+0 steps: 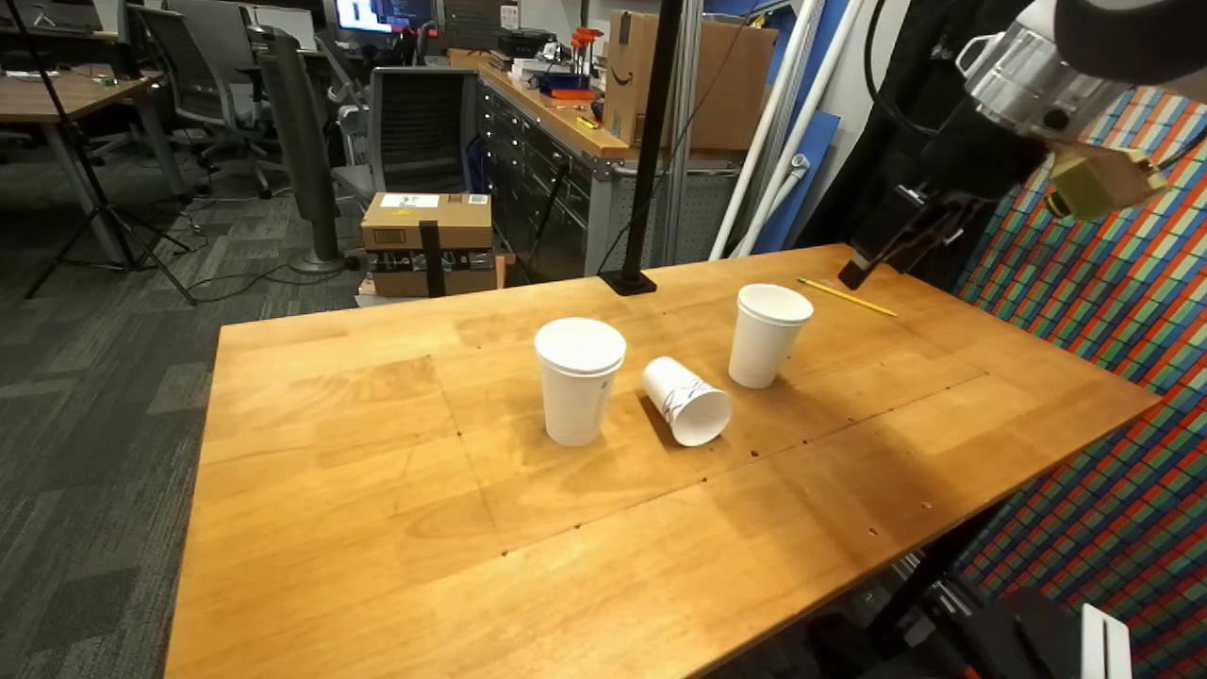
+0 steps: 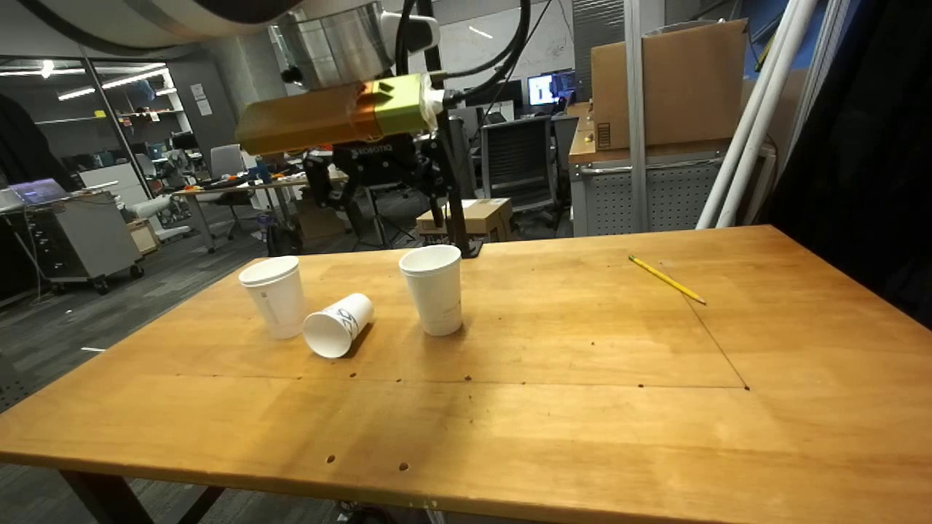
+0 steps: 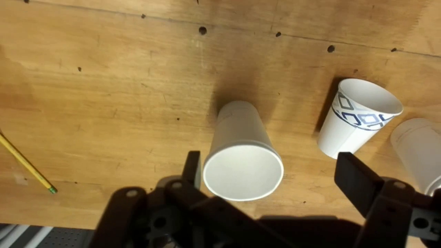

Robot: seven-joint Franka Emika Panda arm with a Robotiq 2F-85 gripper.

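Three white paper cups are on the wooden table. One upright cup (image 1: 769, 336) (image 2: 437, 295) (image 3: 242, 171) stands closest to the pencil, its wide rim up. Beside it a smaller cup (image 1: 687, 405) (image 2: 338, 327) (image 3: 351, 124) with a blue-grey pattern lies on its side. The other upright cup (image 1: 579, 385) (image 2: 277, 301) (image 3: 419, 153) stands past the lying one. My gripper (image 1: 894, 243) (image 2: 380, 196) is open above the tabletop, higher than the cups. In the wrist view the rim of the pencil-side cup appears between its fingers, near one pad; nothing is held.
A yellow pencil (image 1: 846, 296) (image 2: 666, 279) (image 3: 27, 163) lies near the table's back edge. A black post (image 1: 651, 147) rises behind that edge. The front and one side of the tabletop (image 1: 373, 509) are clear.
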